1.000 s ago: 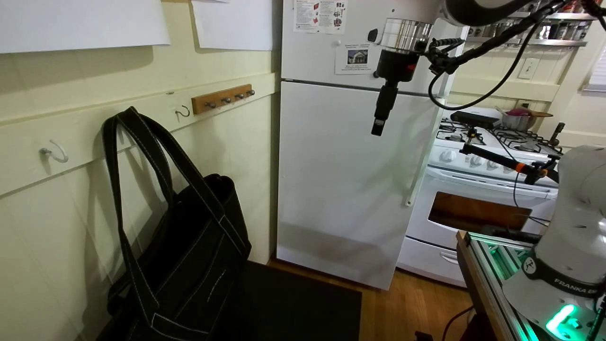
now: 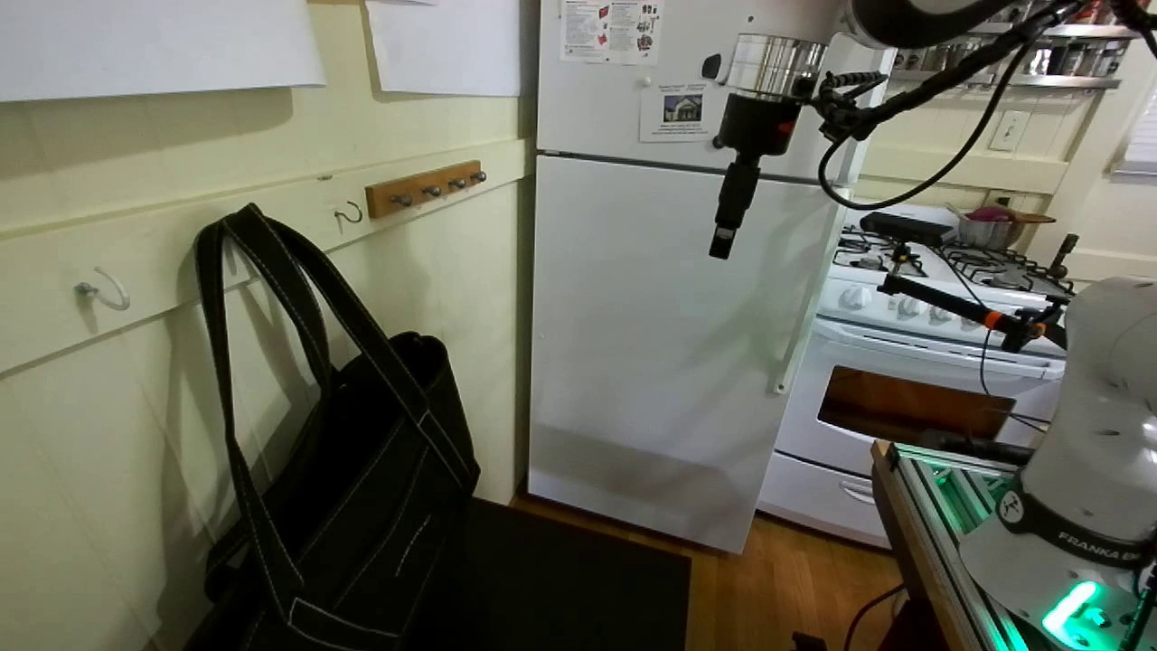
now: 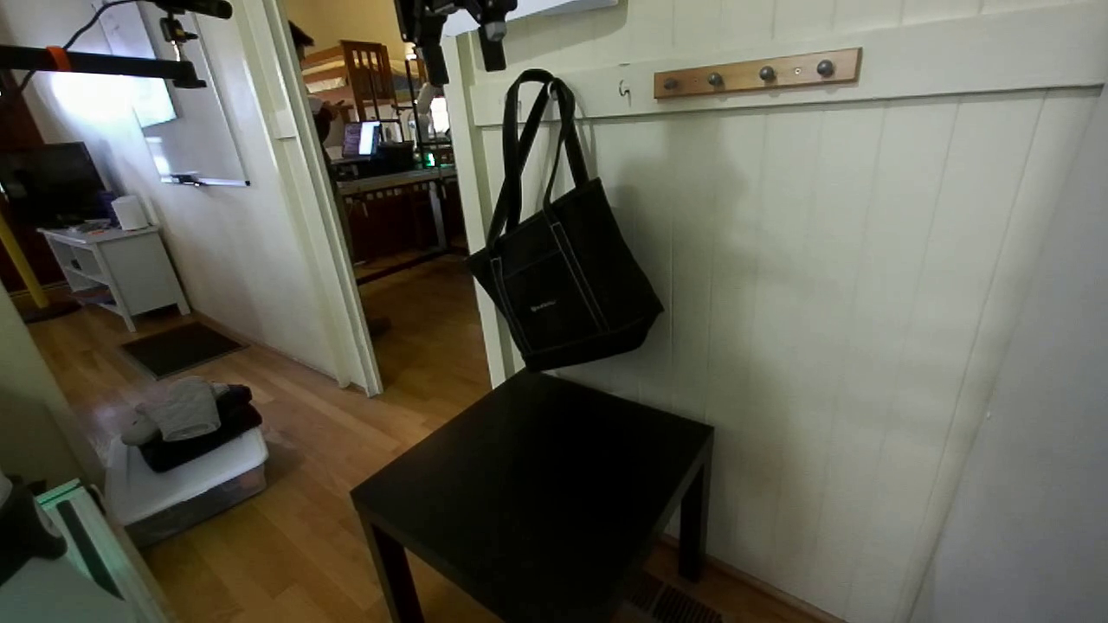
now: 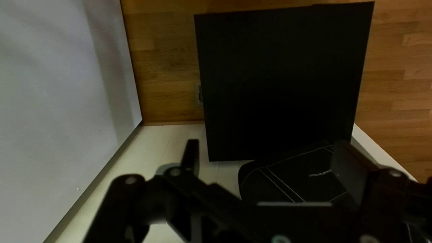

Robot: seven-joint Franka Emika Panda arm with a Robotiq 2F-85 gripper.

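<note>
A black tote bag point(image 2: 380, 510) with white stitching hangs by its handles on the wall, tilted, in exterior view 2 above the black table point(image 3: 540, 467). Its top hook is hidden behind the handles. In the wrist view the bag point(image 4: 291, 178) shows beyond my gripper, whose fingers stand wide apart with no object held between them. Exterior view 1 has the gripper point(image 2: 721, 244) pointing down in front of the fridge, well to the right of the bag and clear of it.
A wooden rack point(image 2: 425, 189) with several knobs and a bare white hook point(image 2: 105, 289) are on the wall. The white fridge point(image 2: 662, 358) stands at the corner, with the stove point(image 2: 911, 358) to its right. The tabletop is clear.
</note>
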